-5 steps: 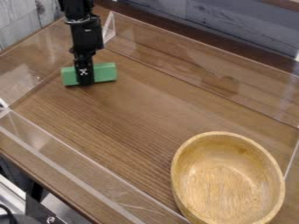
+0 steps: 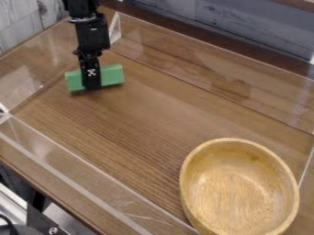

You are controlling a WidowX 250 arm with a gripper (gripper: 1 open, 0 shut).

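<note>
A green block (image 2: 108,75) lies on the wooden table at the upper left. My black gripper (image 2: 91,75) comes down from the top onto it, shut on the block, its fingertips at the block's middle. A pale wooden bowl (image 2: 240,185) sits at the lower right.
The middle and upper right of the wooden table (image 2: 172,110) are bare. The table's edges show at the top right and lower left, with some dark clutter beyond the lower left corner.
The gripper and green block have shifted very slightly. The bowl has stayed where it was.
</note>
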